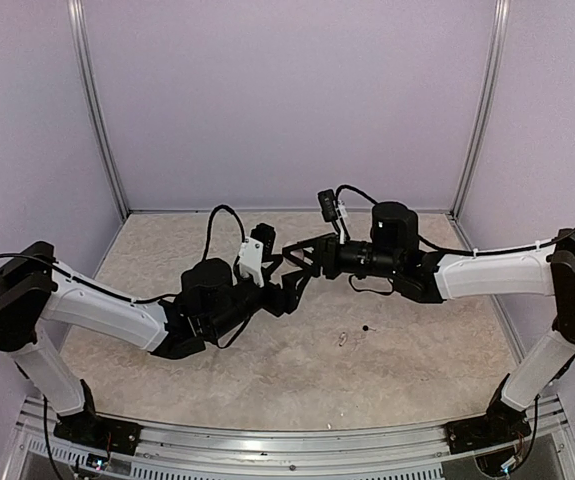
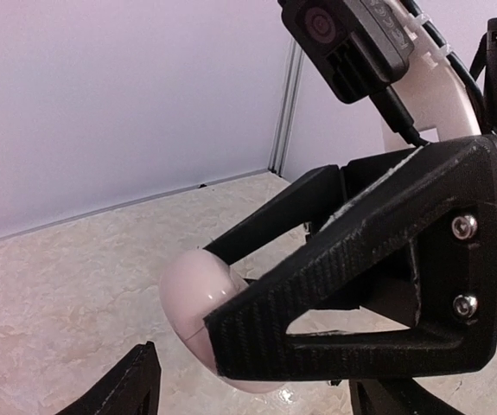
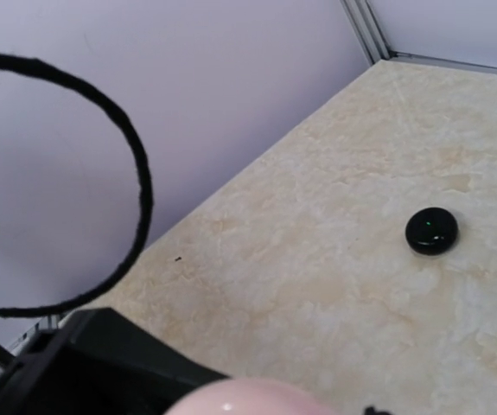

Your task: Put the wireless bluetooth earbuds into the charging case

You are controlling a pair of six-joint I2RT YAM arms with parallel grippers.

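Observation:
A pale pink rounded earbud case (image 2: 198,303) is held in the fingers of my right gripper, which fills the right of the left wrist view and shows only as a dark edge in the right wrist view, beside the case's pink top (image 3: 248,399). My left gripper (image 1: 279,283) has its fingers spread just below the case, either side of it in the left wrist view; whether it touches is unclear. The two grippers meet at mid-height in the top view's centre. A small black glossy round object (image 3: 431,230) lies on the table in the right wrist view.
The pale marble tabletop (image 1: 187,390) is mostly clear, with a few small items right of centre. Walls enclose it at the back and both sides, and cables arch from both arms.

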